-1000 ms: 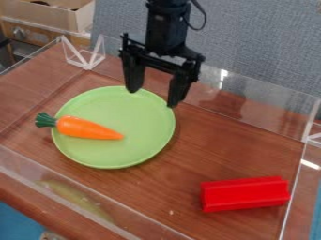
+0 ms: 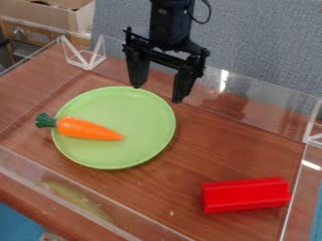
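Note:
An orange carrot [image 2: 88,128] with a green top rests on the left part of a light green plate [image 2: 138,141]. My black gripper [image 2: 158,87] hangs open above the back of the plate, with nothing between its fingers. A red rectangular block [image 2: 246,195] lies on the wooden surface at the front right, apart from the plate.
Clear low walls [image 2: 270,113] edge the wooden surface [image 2: 227,151]. White corner brackets [image 2: 85,55] stand at the back. A wooden box [image 2: 48,14] sits beyond the back left. The middle right of the surface is bare.
My gripper has shifted very slightly right and up. The carrot, plate and red block have stayed where they were.

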